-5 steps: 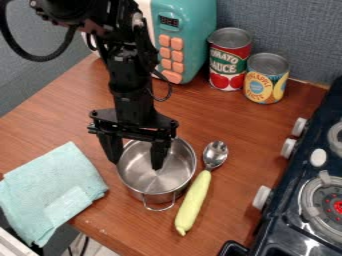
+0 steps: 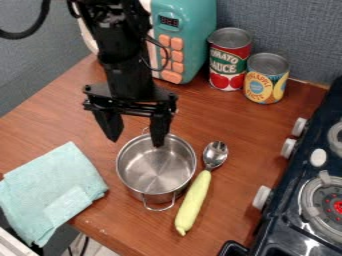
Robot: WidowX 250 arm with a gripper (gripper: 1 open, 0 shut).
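My black gripper (image 2: pixel 135 128) hangs over the upper-left rim of a steel pot (image 2: pixel 156 180), fingers pointing down and spread apart, with nothing visible between them. The pot stands upright on the wooden table. Just right of it are a metal spoon (image 2: pixel 215 154) and a yellow corn cob (image 2: pixel 193 205), lying lengthwise. A pale blue cloth (image 2: pixel 51 190) lies to the left.
Two cans, one red (image 2: pixel 227 66) and one yellow (image 2: pixel 266 82), stand at the back beside a teal appliance (image 2: pixel 201 35). A black stove (image 2: pixel 301 220) borders the right. The table's left part (image 2: pixel 54 130) has a cloth on it.
My gripper has risen and moved slightly left, away from the inside of the pot. The objects on the table look unmoved.
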